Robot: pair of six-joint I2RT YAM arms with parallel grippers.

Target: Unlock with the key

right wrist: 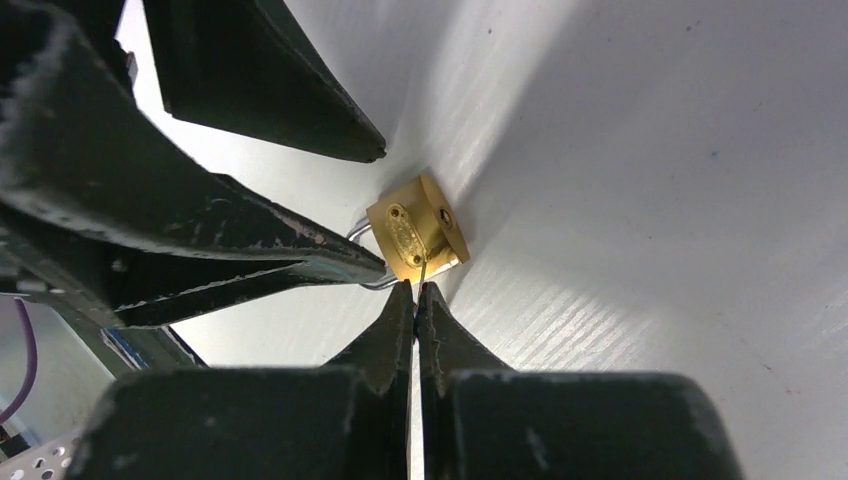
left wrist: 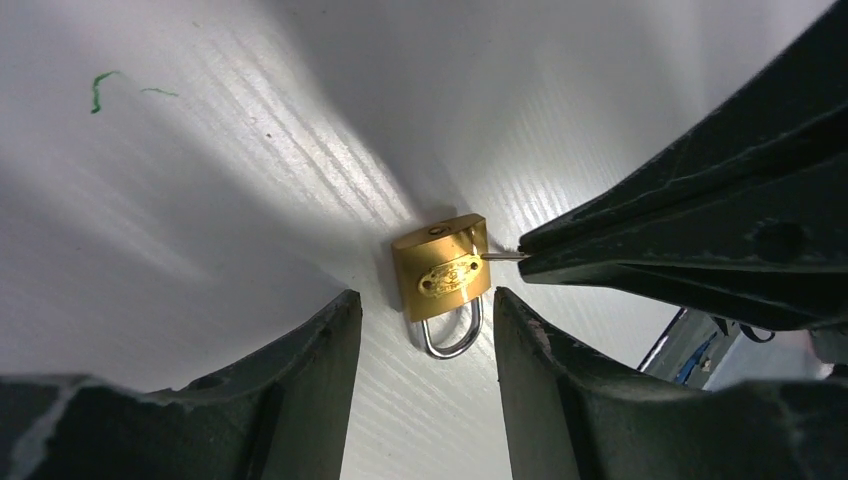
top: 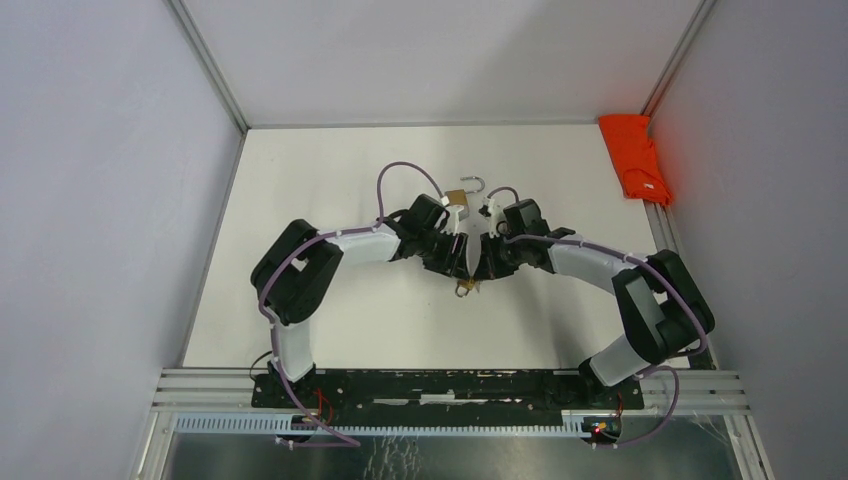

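A small brass padlock (left wrist: 441,268) lies on the table, its silver shackle (left wrist: 455,352) pointing toward my left gripper. That gripper is open; the padlock is ahead of its fingertips in the left wrist view, not clamped. My right gripper is shut on a thin metal key (right wrist: 423,270), only a narrow strip of which shows. In the left wrist view the key (left wrist: 505,257) reaches the padlock's edge beside its label plate. The keyhole (right wrist: 445,215) is visible on the end face, away from the key tip. Whether key and brass touch is unclear.
Farther back lies another, larger brass padlock (top: 457,199) with a grey shackle (top: 476,184). An orange-red cloth (top: 637,160) rests at the back right corner. Both arms crowd together over the small padlock; the white table (top: 400,335) in front is clear.
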